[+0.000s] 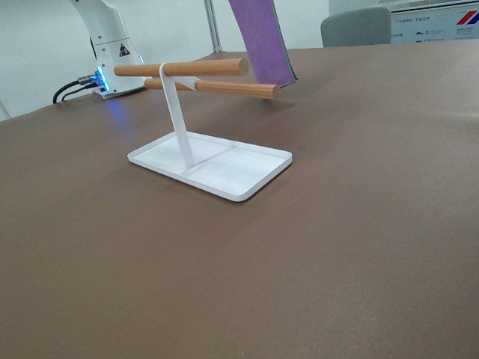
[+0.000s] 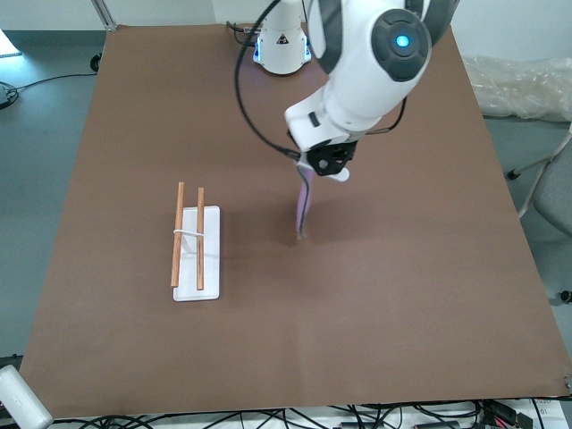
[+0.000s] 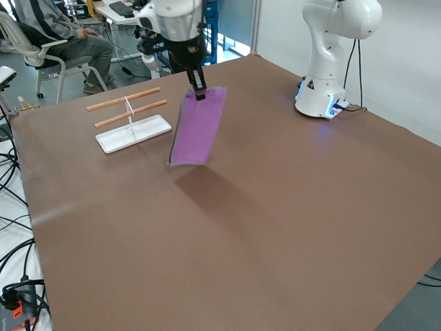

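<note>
My gripper [image 3: 199, 93] is shut on a purple cloth [image 3: 196, 127], which hangs below it above the tabletop; in the camera left view the cloth [image 2: 303, 204] appears nearly edge-on, right of the rack, and in the camera top view the cloth [image 1: 258, 37] hangs behind the rack. The rack has a white tray base [image 2: 211, 268], a white upright [image 1: 179, 131] and two horizontal wooden bars [image 1: 209, 67], both bare.
The brown table [image 2: 357, 322] is largely clear. My white robot arm [image 3: 320, 83] stands at the back edge with cables. Cables and equipment line the near edge. A chair and a seated person are beyond the table in the camera right view.
</note>
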